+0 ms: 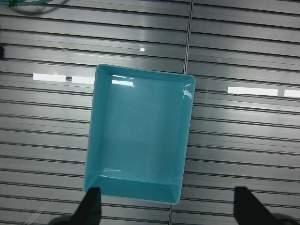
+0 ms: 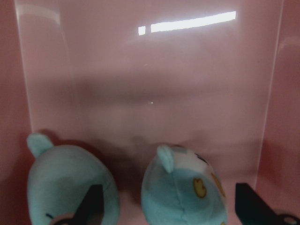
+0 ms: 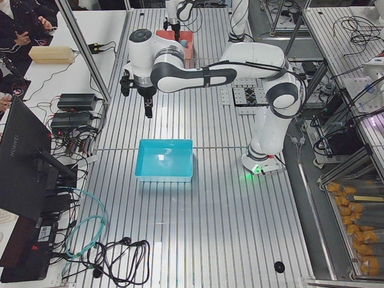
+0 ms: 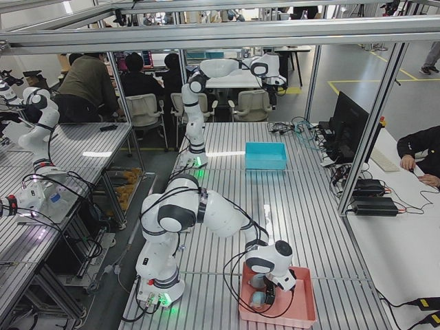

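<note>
My right gripper is open, down inside the pink bin with its fingers around a blue-and-white plush toy; a plain pale-blue plush toy lies beside it, under one finger. In the camera right view the arm partly hides both toys. My left gripper stands open and empty above the table, over and beside an empty teal bin.
Coiled black cables and a teal cable lie at the table's near left. A monitor and power bricks line the left side. The slatted table is mostly clear around the teal bin.
</note>
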